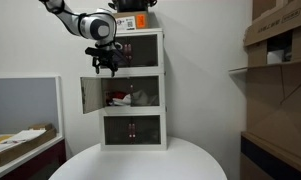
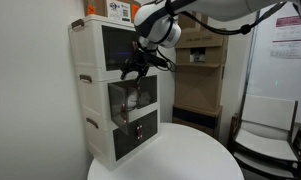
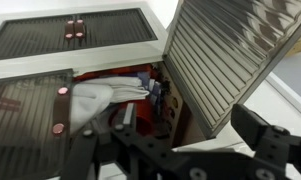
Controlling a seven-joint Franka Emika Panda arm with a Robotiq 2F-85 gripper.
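A white cabinet stack (image 1: 162, 92) with dark ribbed doors stands against the wall. Its middle-level left door (image 1: 92, 94) is swung open; the wrist view shows an open door (image 3: 230, 55) at upper right. Inside that compartment lie a white cloth (image 3: 88, 100) and red and dark items (image 3: 140, 112). The closed middle door (image 3: 25, 125) has a brown handle (image 3: 61, 110). My gripper (image 1: 105, 70) hangs in front of the cabinet near the open compartment, pointing down. Its black fingers (image 3: 258, 135) stand wide apart, with nothing visible held between them.
A white round table (image 1: 140, 165) in front of the cabinet is bare. Orange and dark boxes (image 1: 132, 18) sit on top of the cabinet. Cardboard boxes (image 1: 275, 100) stand to the right, and an open carton (image 1: 20, 146) lies on a side table at left.
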